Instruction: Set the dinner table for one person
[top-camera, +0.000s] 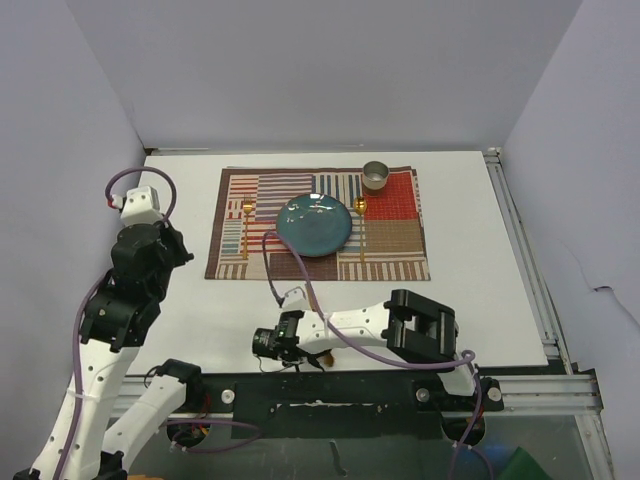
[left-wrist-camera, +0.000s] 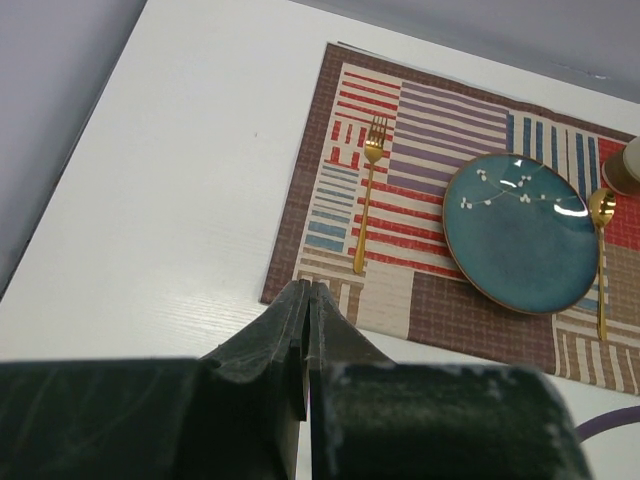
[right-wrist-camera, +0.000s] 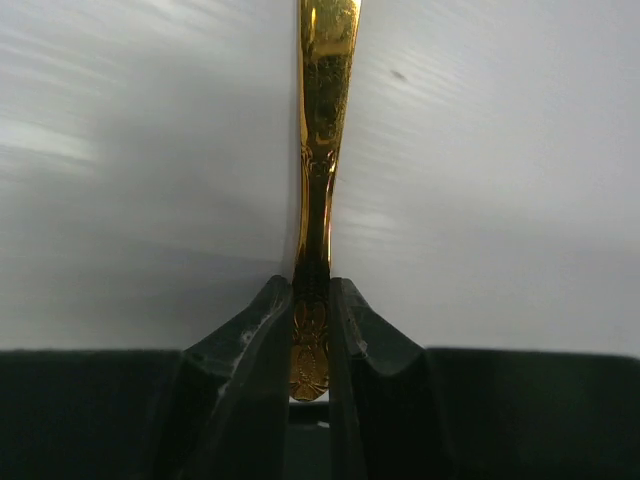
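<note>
A gold utensil (right-wrist-camera: 318, 190) lies along the right wrist view, its far end out of frame. My right gripper has a fingertip on each side of its ornate handle, close against it; whether they press on it I cannot tell. Left of the placemat, my left gripper (top-camera: 190, 257) is shut, nothing showing between its fingers. The teal plate (top-camera: 314, 225) sits mid-mat. A gold fork (left-wrist-camera: 372, 150) lies left of it and a gold spoon (left-wrist-camera: 601, 207) right of it. A metal cup (top-camera: 375, 177) stands at the mat's back right.
The striped placemat (top-camera: 395, 260) covers the back middle of the white table (top-camera: 460, 240). Free surface lies to its right and left. The right arm (top-camera: 365, 325) and its purple cable cross the table's front. Walls rise on both sides and at the back.
</note>
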